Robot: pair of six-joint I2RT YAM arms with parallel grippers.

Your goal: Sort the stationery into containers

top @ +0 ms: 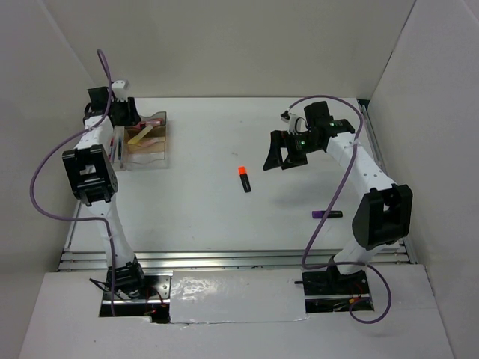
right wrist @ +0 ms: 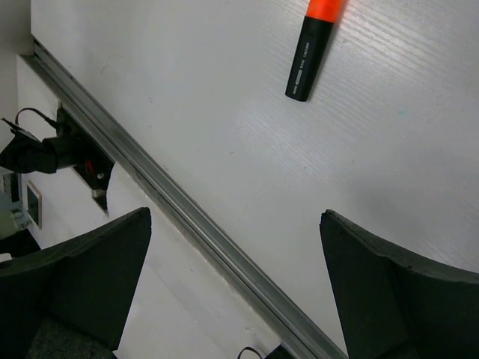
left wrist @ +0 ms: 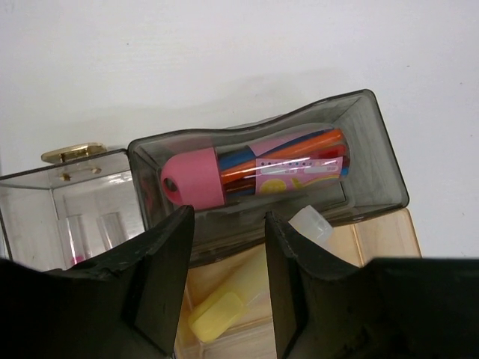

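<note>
My left gripper is open over the organiser [top: 147, 161] at the back left, with nothing visible between its fingers. In the left wrist view a grey compartment holds pink-capped, multicoloured stationery [left wrist: 262, 164]; a yellow stick [left wrist: 221, 314] lies in the amber compartment, and small tubes [left wrist: 75, 235] in the clear one. My right gripper stands open above the table. An orange-and-black highlighter [top: 244, 179] [right wrist: 307, 60] lies mid-table, and a purple-and-black marker [top: 327, 214] lies at the front right.
The white table [top: 194, 209] is mostly clear between the arms. Metal rails [right wrist: 179, 202] run along its front edge, and walls stand at the left, back and right.
</note>
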